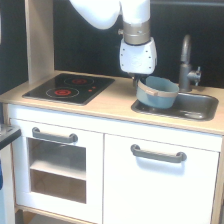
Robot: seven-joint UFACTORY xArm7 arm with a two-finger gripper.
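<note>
A teal pot (pixel 158 94) is above the left part of the metal sink (pixel 190 105), tilted with its right side lower. At the pot's left rim, my gripper (pixel 138 79) points down from the white arm and is shut on the pot's edge or handle. Its fingers are small and dark, so the exact grip is hard to make out. Whether the pot's underside touches the sink is not clear.
Behind the sink rises a dark faucet (pixel 186 65), close to the pot's right. A black stovetop (pixel 70 88) with red-ringed burners lies clear on the left. Below are a white cabinet door (pixel 160 185) and an oven compartment (pixel 58 170).
</note>
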